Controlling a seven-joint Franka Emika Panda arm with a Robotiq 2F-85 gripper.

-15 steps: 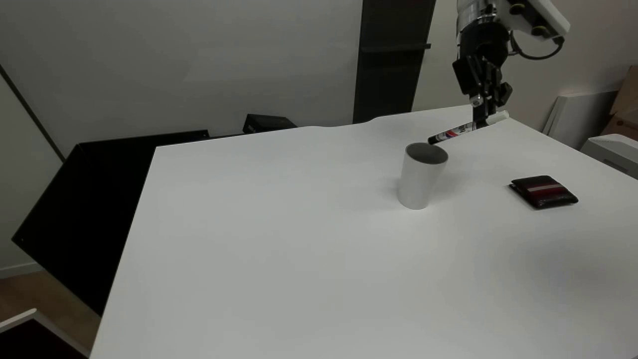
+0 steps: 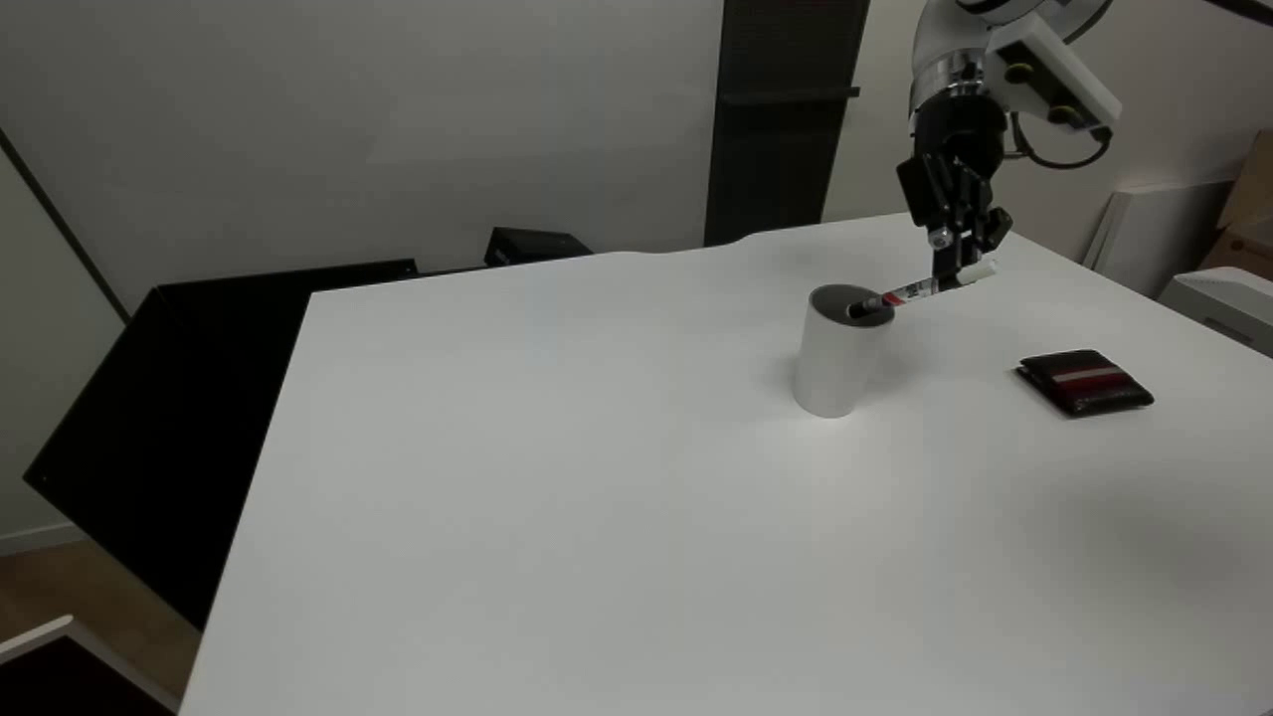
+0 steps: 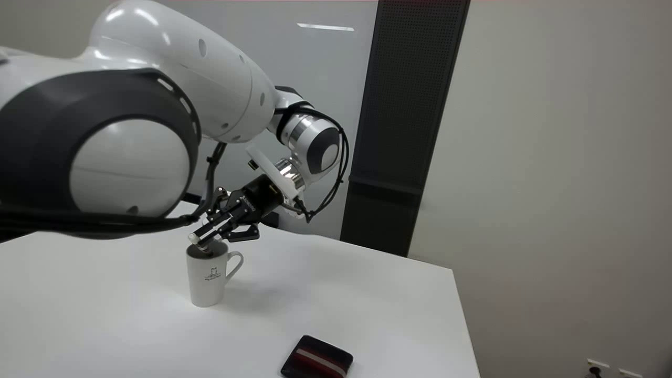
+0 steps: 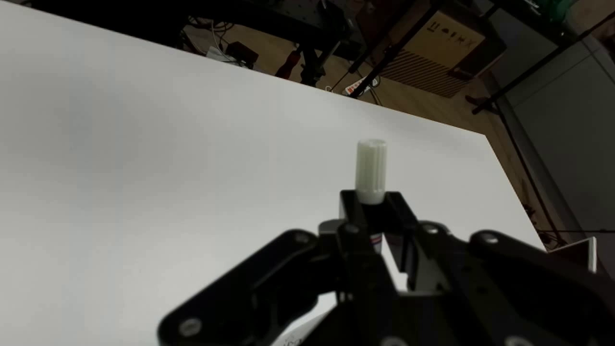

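A white mug [image 2: 831, 364] stands upright on the table; its handle shows in exterior view 2, on the right side of the mug [image 3: 206, 280]. My gripper [image 2: 949, 281] is shut on a marker [image 2: 916, 291], just above and beside the rim. The marker is tilted well over, its dark end inside the mug's mouth and its white end sticking out past my fingers. In the wrist view the marker's white end [image 4: 370, 172] rises between the fingertips of the gripper. How deep the dark end reaches cannot be told.
A dark wallet with a red and pale stripe [image 2: 1086, 382] lies on the white table [image 2: 537, 477], to the right of the mug in exterior view 1. The table's left and front areas are bare.
My gripper has come down and slightly left with the marker. The marker's dark end was above the mug's rim and is now inside its mouth. Mug and wallet have not moved.
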